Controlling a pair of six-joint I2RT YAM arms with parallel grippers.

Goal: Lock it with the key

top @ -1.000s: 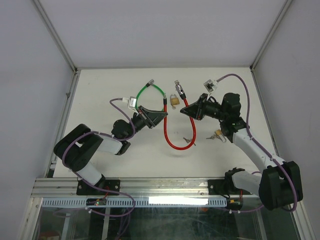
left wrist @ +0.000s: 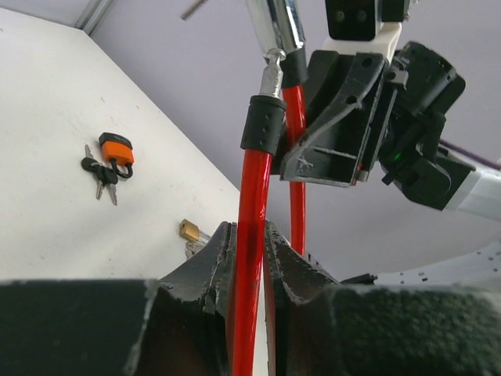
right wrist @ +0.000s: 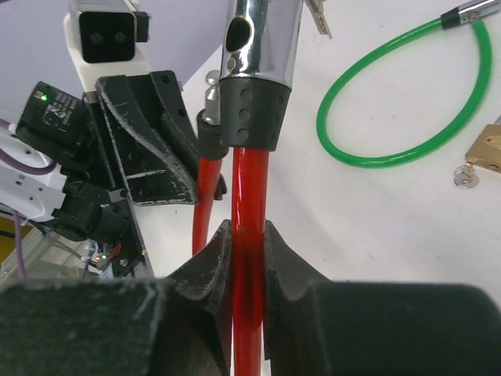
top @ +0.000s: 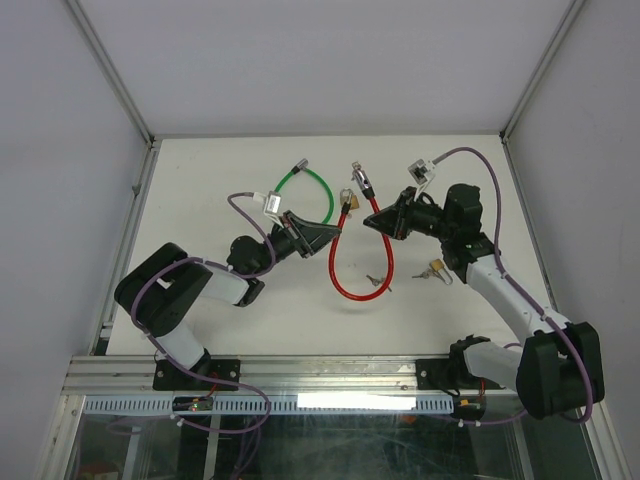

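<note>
A red cable lock [top: 350, 295] hangs in a U between both grippers. My left gripper [top: 333, 231] is shut on the red cable just below its black-collared end, whose metal pin [left wrist: 272, 74] points up. My right gripper [top: 372, 222] is around the cable just below the chrome lock barrel [right wrist: 262, 35], its fingers against the red sleeve. Pin and barrel stand side by side, apart, with the pin lower. A key [right wrist: 318, 17] sticks out beside the barrel's upper part; where it enters is out of the right wrist view.
A green cable lock [top: 320, 180] lies at the back, with a brass padlock [right wrist: 487, 149] near it. An orange padlock [left wrist: 117, 150] with black-headed keys [left wrist: 100, 172] lies on the table. Loose keys [top: 377, 281] and another padlock [top: 437, 266] are towards the front right.
The left gripper has shifted right, and the cable end it holds now tilts towards the barrel instead of standing straight up. My right arm has hardly moved.
</note>
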